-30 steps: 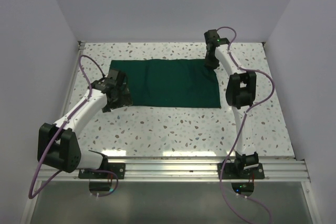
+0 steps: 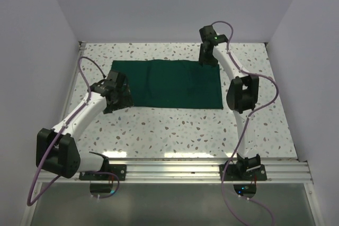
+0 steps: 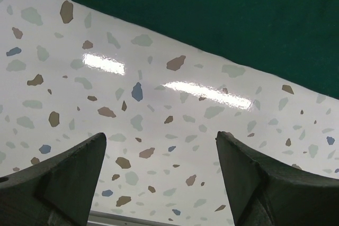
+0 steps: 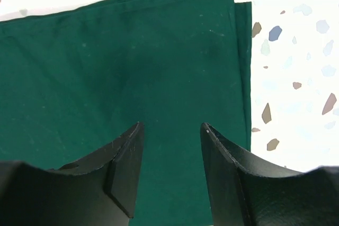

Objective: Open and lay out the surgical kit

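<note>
A dark green cloth (image 2: pixel 169 80) lies spread as a wide rectangle over the speckled table, with soft creases across it. Over its far right part is my right gripper (image 2: pixel 208 64), open. In the right wrist view the green cloth (image 4: pixel 175 67) fills the space between and beyond the fingers, none of it gripped; a second layer shows along its right edge. My left gripper (image 2: pixel 118 109) stands open by the cloth's near left corner. Bare table lies between its fingers in the left wrist view, and the cloth's near edge (image 3: pixel 201 14) runs ahead of them.
The speckled table (image 2: pixel 169 133) is clear in front of the cloth and along its right side. A metal rail (image 2: pixel 169 168) borders the near edge, and grey walls (image 2: pixel 169 9) enclose the back and sides.
My right gripper has gone from shut at the cloth's far right edge to open, shifting slightly left over it. The far right corner of the cloth now lies flatter. The left arm has barely moved.
</note>
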